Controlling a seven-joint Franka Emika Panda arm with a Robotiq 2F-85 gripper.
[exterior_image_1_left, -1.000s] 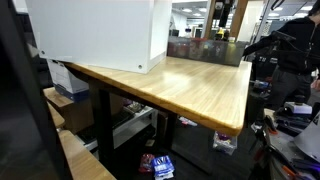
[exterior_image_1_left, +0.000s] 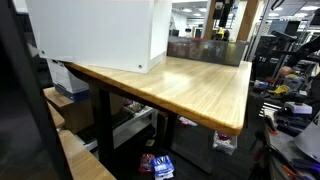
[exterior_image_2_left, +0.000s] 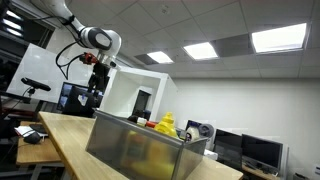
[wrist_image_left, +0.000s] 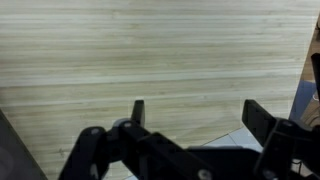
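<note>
My gripper is open in the wrist view. Its two dark fingers stand wide apart, with only bare wood visible between them. Below it spreads the light wooden table (wrist_image_left: 150, 60). From the side, in exterior view 2, the gripper (exterior_image_2_left: 97, 82) hangs from the white arm above the tabletop, near one end of a grey bin (exterior_image_2_left: 140, 147). A yellow object (exterior_image_2_left: 167, 125) pokes up over the bin's rim, with other items partly hidden behind the wall.
A large white panel (exterior_image_1_left: 95, 30) stands on the table's left part in exterior view 1. Much of the wooden top (exterior_image_1_left: 180, 88) is clear. Beneath the table, blue-and-white packages (exterior_image_1_left: 162, 166) lie on the dark floor. Monitors (exterior_image_2_left: 262, 150) stand farther off.
</note>
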